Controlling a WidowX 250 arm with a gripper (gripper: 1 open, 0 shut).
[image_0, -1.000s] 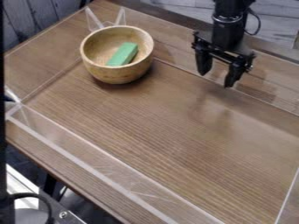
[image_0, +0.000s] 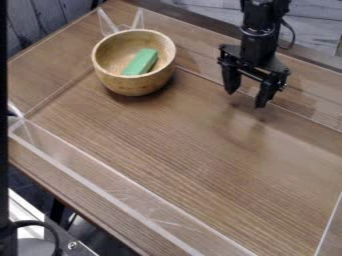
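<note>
A black gripper (image_0: 249, 84) on a dark arm hangs over the back right of the wooden table, its fingers pointing down and apart, with nothing visible between them. To its left, a tan round bowl (image_0: 114, 79) holds a green block (image_0: 139, 62), which lies tilted inside it.
The wooden table (image_0: 174, 175) is clear across its middle and front. A grey plank surface lies beyond the back edge at the upper right. Dark objects sit at the lower left, off the table's edge.
The gripper has shifted only very slightly. The bowl and green block are unchanged.
</note>
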